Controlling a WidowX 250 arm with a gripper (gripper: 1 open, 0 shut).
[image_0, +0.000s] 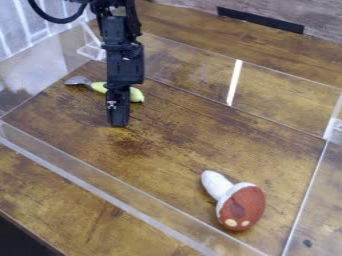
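Note:
My black gripper (118, 118) reaches straight down to the wooden floor of the clear-walled tray at its left part, its fingers shut with nothing visible between them. Just behind it lies a small utensil with a pale green elongated handle (134, 94), partly hidden by the gripper, and a silver head (79, 81) to its left. A toy mushroom (238, 205) with a red-brown spotted cap and white stem lies at the front right.
Clear plastic walls (80, 165) border the wooden work area. The middle and right middle of the floor are free. A white strip (235, 83) stands out at the back right.

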